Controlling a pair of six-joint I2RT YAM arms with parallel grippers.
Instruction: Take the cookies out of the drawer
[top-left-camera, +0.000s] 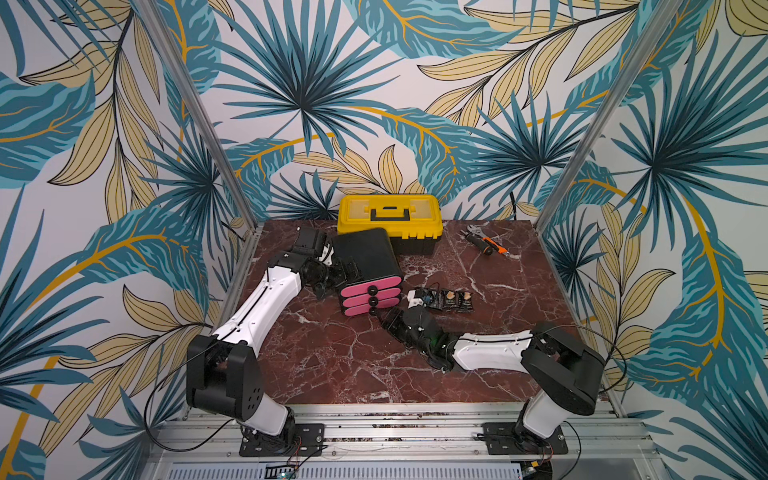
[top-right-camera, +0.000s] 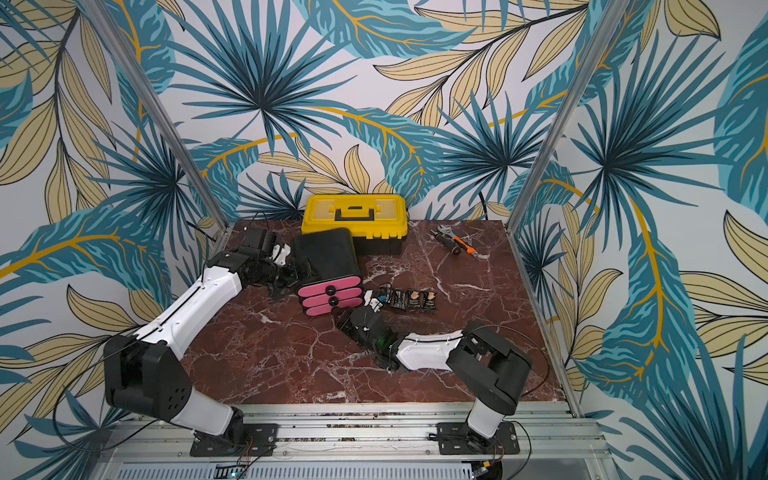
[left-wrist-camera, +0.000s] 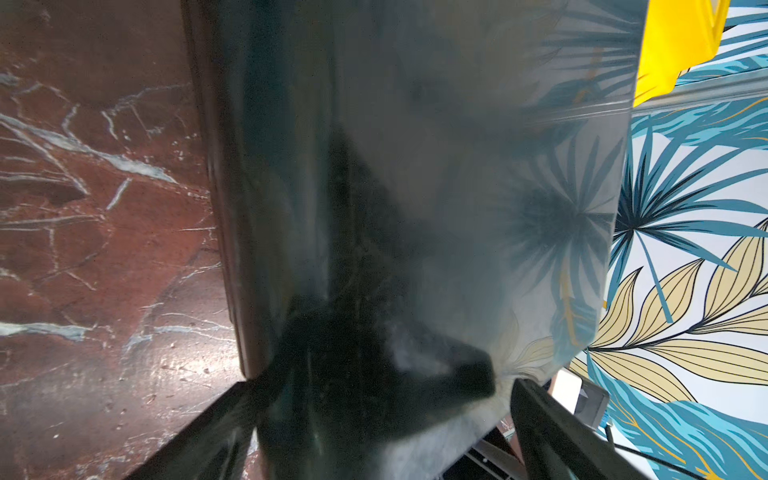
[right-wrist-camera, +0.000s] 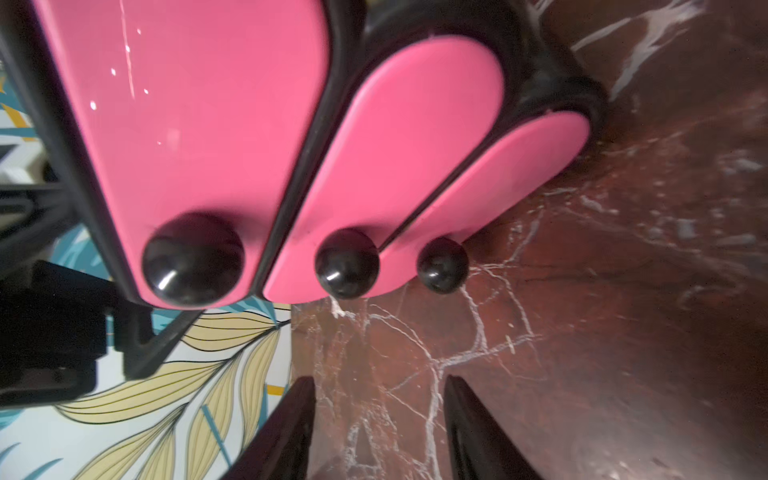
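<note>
A black drawer box (top-left-camera: 364, 252) with three pink drawer fronts (right-wrist-camera: 400, 128), each with a black knob, stands at table centre, all three drawers shut. Beside it on the right lie small dark packets (top-left-camera: 452, 300), possibly cookies. My left gripper is at the box's left side, its blurred fingers close to the smooth black surface; whether they are open or shut on it is unclear. My right gripper stands open in front of the drawers, with bare tabletop showing between its fingertips, apart from the knobs.
A yellow toolbox (top-left-camera: 389, 208) stands behind the drawer box. Pliers and an orange-handled tool (top-left-camera: 500, 248) lie at the back right of the marble table. The front of the table is mostly clear.
</note>
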